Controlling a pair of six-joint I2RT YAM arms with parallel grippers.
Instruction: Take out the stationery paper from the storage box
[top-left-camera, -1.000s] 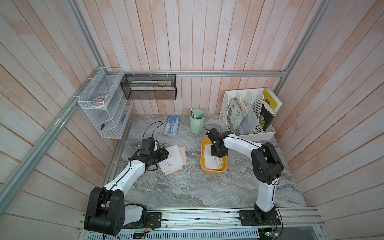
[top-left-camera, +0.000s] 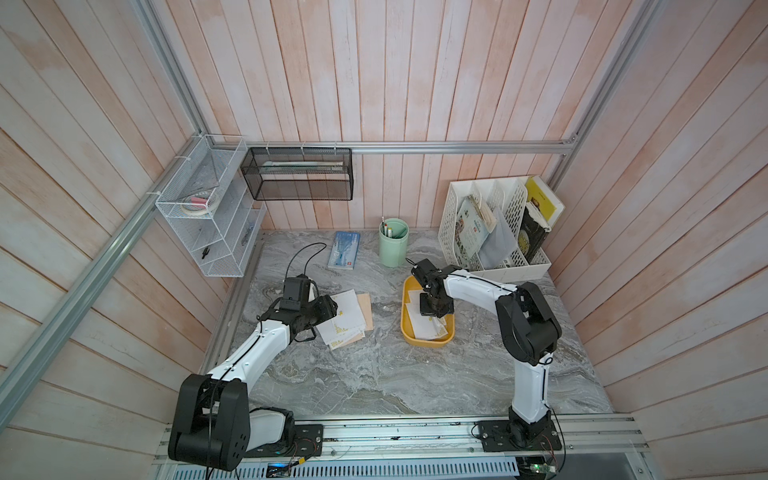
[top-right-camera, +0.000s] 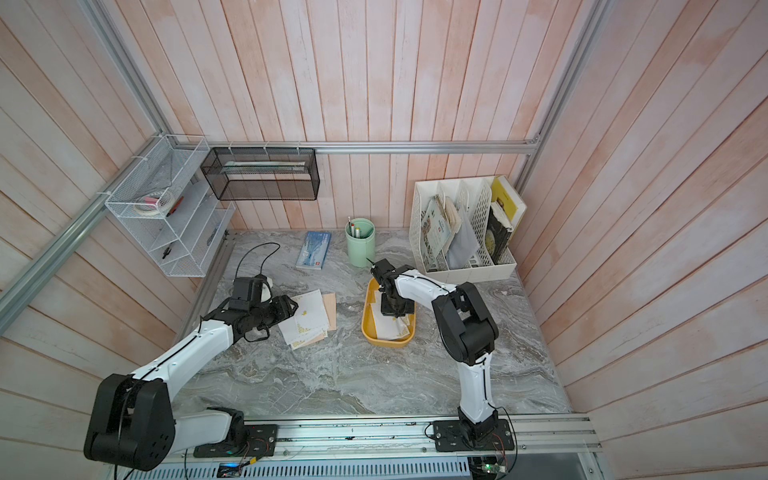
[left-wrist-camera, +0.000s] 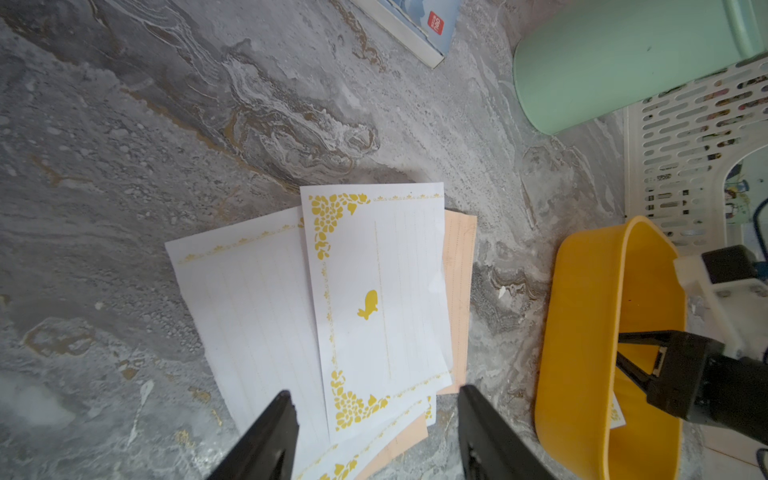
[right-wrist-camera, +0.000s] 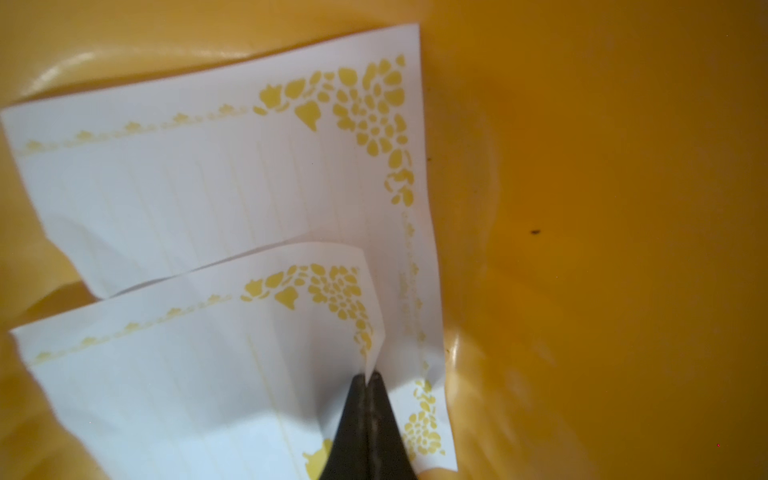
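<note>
In the yellow storage box (top-left-camera: 406, 328) lie white stationery papers with gold floral corners. My right gripper reaches down into the box, its fingertips shut on the edge of the upper sheet (right-wrist-camera: 192, 352), which bends up where they meet. A second sheet (right-wrist-camera: 240, 152) lies flat beneath it on the box floor. Outside the box, to the left, several sheets overlap on the table, a gold-bordered white paper (left-wrist-camera: 392, 304) on top and peach paper (left-wrist-camera: 458, 272) underneath. Above them my left gripper stands open, nothing between its fingers.
A green pen cup (top-left-camera: 393, 249) and a blue box (top-left-camera: 344, 249) stand behind. At the back right is a white file holder (top-left-camera: 488, 268) with books and papers. The front of the grey marbled table (top-left-camera: 384, 384) is clear.
My right gripper has shifted slightly left within the box, and the upper sheet there has shifted with it. The left arm and the papers outside the box look unchanged.
</note>
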